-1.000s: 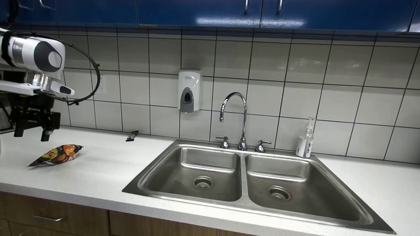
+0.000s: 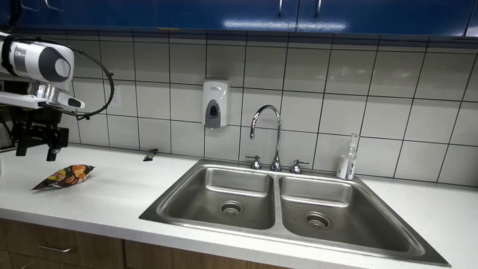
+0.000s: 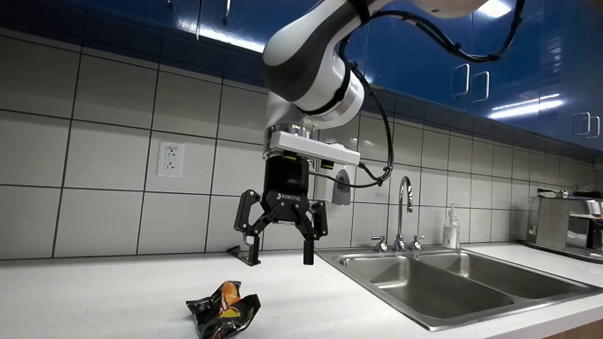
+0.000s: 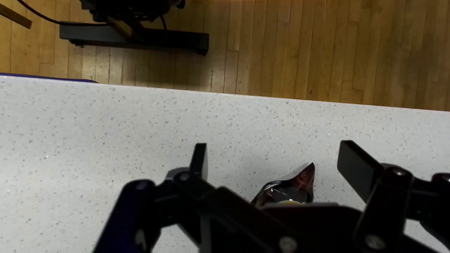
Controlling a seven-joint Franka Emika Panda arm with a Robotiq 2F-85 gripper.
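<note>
A crumpled snack bag (image 2: pixel 68 176), dark with orange and yellow print, lies on the white counter left of the sink. Exterior view 2 has the same bag (image 3: pixel 224 311) at the bottom edge. My gripper (image 3: pixel 281 254) hangs in the air above the counter, open and pointing down, its two fingers wide apart with nothing between them. In exterior view 1 the gripper (image 2: pixel 36 154) is at the far left, higher than the bag. From the wrist, only one dark red corner of the bag (image 4: pixel 295 187) shows; the gripper's own body hides the rest.
A small dark item (image 2: pixel 150 155) lies near the tiled wall. The double steel sink (image 2: pixel 276 201) with its faucet (image 2: pixel 276 148) is to the right, and a soap bottle (image 2: pixel 348 159) stands behind it. Blue cabinets (image 2: pixel 224 15) hang overhead. Bare counter surrounds the bag.
</note>
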